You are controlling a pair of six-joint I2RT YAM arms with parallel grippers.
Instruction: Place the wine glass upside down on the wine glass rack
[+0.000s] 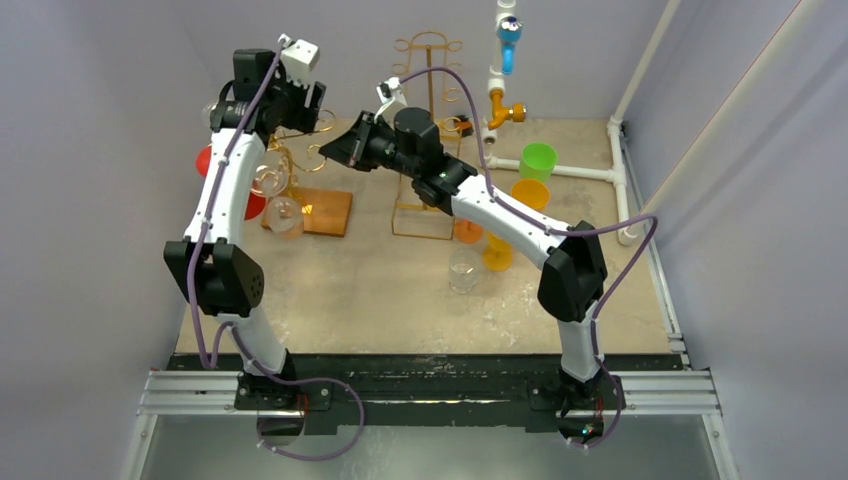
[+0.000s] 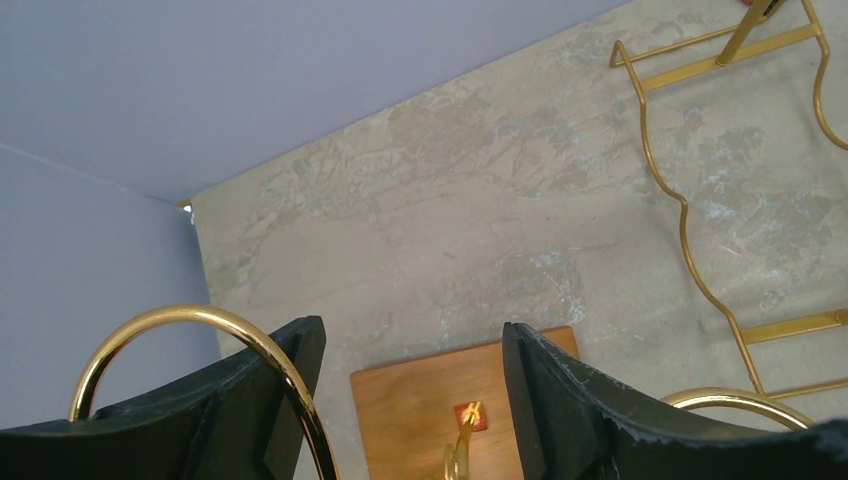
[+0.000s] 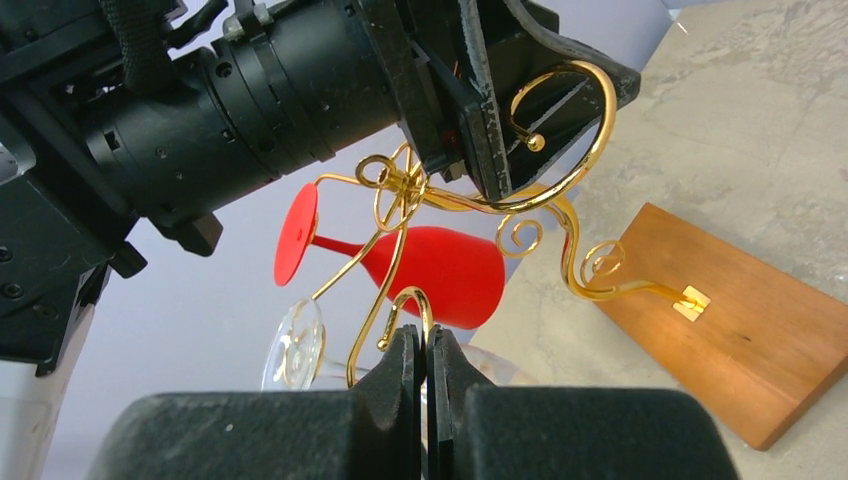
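Observation:
A gold wire rack (image 3: 572, 230) on a wooden base (image 3: 740, 320) stands at the left of the table. A red wine glass (image 3: 440, 270) hangs on it with its foot above its bowl. Beside that is a clear wine glass, its foot (image 3: 295, 345) in view and its bowl partly hidden behind my right fingers. My right gripper is shut on one of the rack's curled hooks (image 3: 410, 298). Over the rack, my left gripper stands open with no glass between its fingers; gold loops show near both of them.
A taller gold rack (image 1: 430, 130) stands at the back middle. Green cup (image 1: 538, 160), yellow cup (image 1: 530, 193) and a clear glass (image 1: 464, 270) sit right of centre. White pipes (image 1: 570, 173) run along the right. The front middle of the table is clear.

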